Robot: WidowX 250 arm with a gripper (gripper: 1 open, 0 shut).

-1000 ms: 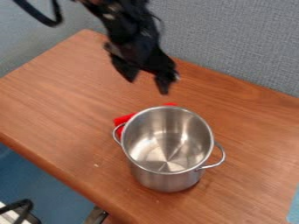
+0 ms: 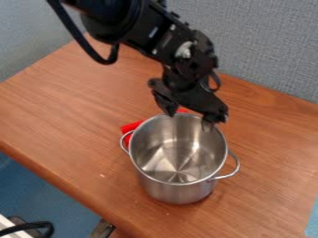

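Note:
A stainless steel pot [image 2: 177, 177] with two side handles stands on the wooden table. Behind it lies a red object [image 2: 130, 126], mostly hidden by the pot and gripper. My black gripper [image 2: 189, 112] hangs over the pot's back rim, its fingers open and pointing down, one on the left and one on the right.
The wooden table [image 2: 62, 112] is clear to the left and right of the pot. A grey padded wall [image 2: 261, 46] stands behind. A dark cable and some hardware are at the lower left edge.
My gripper has moved right and down from behind the pot to just over its back rim. The pot and red object look unmoved.

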